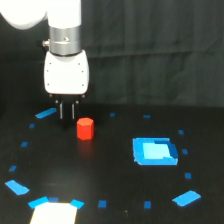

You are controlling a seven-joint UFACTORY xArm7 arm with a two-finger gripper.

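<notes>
A small red block [85, 129] sits on the black table, left of centre. My gripper [67, 110] hangs above and slightly left of it, pointing down. A narrow gap shows between its fingers, with nothing visible in it. No clear contact between gripper and block can be made out. To the right lies a light blue square [157, 151] bordered by a blue frame [138, 152]. A white square [52, 214] is partly cut off by the bottom edge, with blue tape around it.
Blue tape strips [16, 187] and several small blue marks dot the dark table. Bare table [115, 175] lies between the red block and the light blue square. A dark curtain [150, 50] closes off the back.
</notes>
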